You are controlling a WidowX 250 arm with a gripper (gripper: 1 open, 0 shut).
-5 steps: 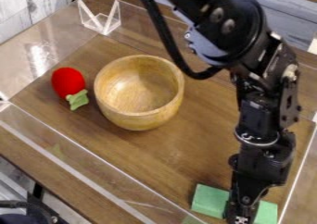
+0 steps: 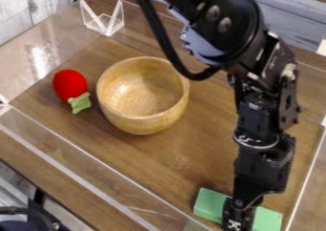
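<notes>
My black gripper (image 2: 241, 210) is low at the bottom right, right over a green rectangular block (image 2: 212, 205) lying flat near the table's front edge. Its fingertips overlap the middle of the block; whether they touch it is hard to tell, and the gripper itself is too dark and small to show whether it is open or shut.
A wooden bowl (image 2: 143, 113) sits left of the arm, with a red object (image 2: 69, 82) with a green part beside it. A clear angular holder (image 2: 105, 15) stands at the back left. The middle of the wooden table (image 2: 140, 158) is bare.
The gripper and arm have shifted slightly over the block, now a little left of where they were about a second ago. The bowl and red object have not moved.
</notes>
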